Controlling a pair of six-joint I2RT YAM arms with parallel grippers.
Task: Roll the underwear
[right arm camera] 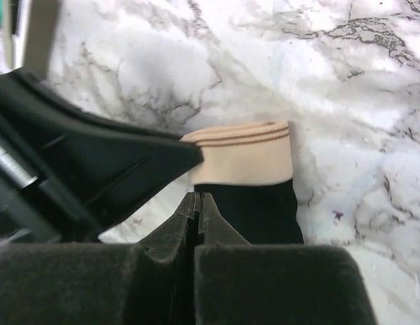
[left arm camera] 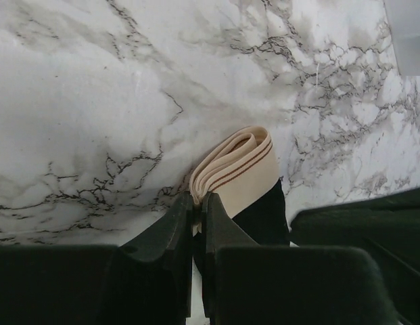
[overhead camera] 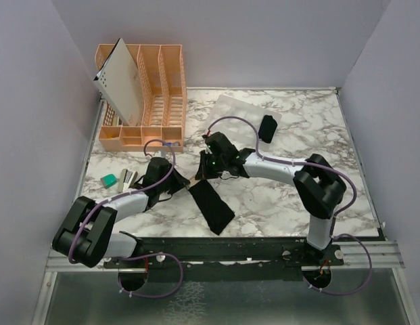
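Observation:
The underwear lies on the marble table as a folded dark strip, slanting toward the front edge. Its beige waistband is at the far end, folded in layers with dark stripes. My left gripper is shut on the band's left corner. In the right wrist view, the left gripper's dark finger touches that same corner. My right gripper is shut with nothing seen between its tips, above the black cloth just below the band.
At the back left stands an orange divided organizer with a white panel in it. A clear tray holds a dark folded cloth. A green item lies at far left. Free marble extends to the right.

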